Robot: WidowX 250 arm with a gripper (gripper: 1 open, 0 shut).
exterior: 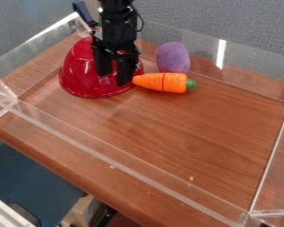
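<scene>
A red bowl (82,75), apparently upside down, stands at the back left of the wooden surface. My black gripper (123,73) hangs over the bowl's right side, its fingertips beside that side and near the left end of an orange carrot (166,82) with a green top. Whether the fingers are open or shut is hard to make out. A purple eggplant-like object (173,55) stands behind the carrot.
Clear plastic walls surround the wooden surface on the sides and back. The front and right of the surface are empty. A grey wall stands behind.
</scene>
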